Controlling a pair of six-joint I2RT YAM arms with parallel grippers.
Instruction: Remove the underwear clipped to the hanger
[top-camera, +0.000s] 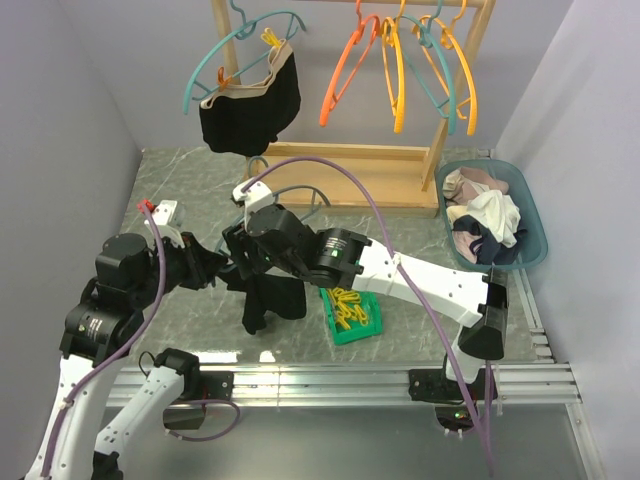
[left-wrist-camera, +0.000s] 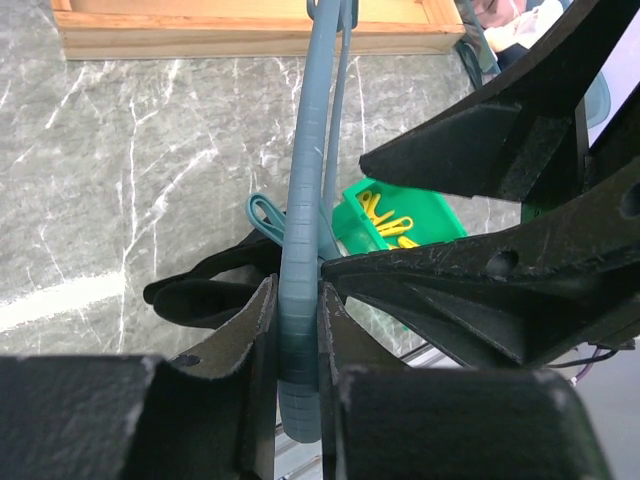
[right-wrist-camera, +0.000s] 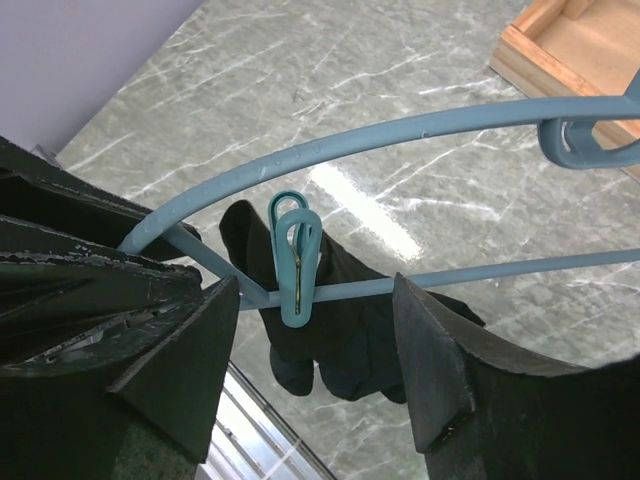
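Observation:
My left gripper is shut on one end of a blue-grey hanger (left-wrist-camera: 303, 160), which stretches away from it toward the wooden rack. From the hanger's lower bar hangs the black underwear (right-wrist-camera: 335, 310), held by a blue-grey clip (right-wrist-camera: 296, 262) near the left gripper's end. In the right wrist view, my right gripper stands part open, its fingers (right-wrist-camera: 430, 350) on either side of the clip and apart from it. From above, the right gripper hides the hanger's middle and the clip; the black cloth shows below it.
A green box (top-camera: 352, 316) of yellow clips sits on the floor close by. Another black garment (top-camera: 255, 112) hangs from a hanger on the wooden rack (top-camera: 340, 160), beside several empty hangers. A basket (top-camera: 540, 235) of clothes stands at the right.

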